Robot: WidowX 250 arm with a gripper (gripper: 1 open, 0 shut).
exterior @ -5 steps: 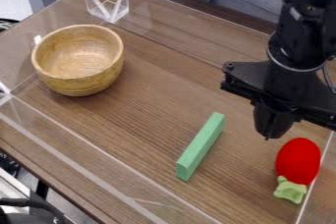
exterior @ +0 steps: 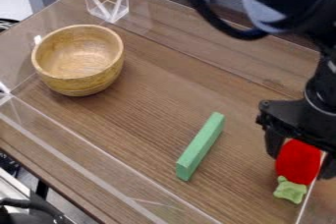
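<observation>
My black gripper (exterior: 292,140) is low at the right, over a red round object (exterior: 297,164) with a green leafy end (exterior: 292,190), like a toy strawberry or similar. The gripper is open and partly hides the red object; whether the fingers touch it is unclear.
A green bar (exterior: 199,147) lies on the wooden table (exterior: 132,130) left of the gripper. A wooden bowl (exterior: 78,59) stands at the upper left, with a clear plastic V-shaped item (exterior: 108,4) behind it. The table's middle is clear.
The gripper has moved right and down onto the red object, covering more of it. The green bar and bowl have not moved.
</observation>
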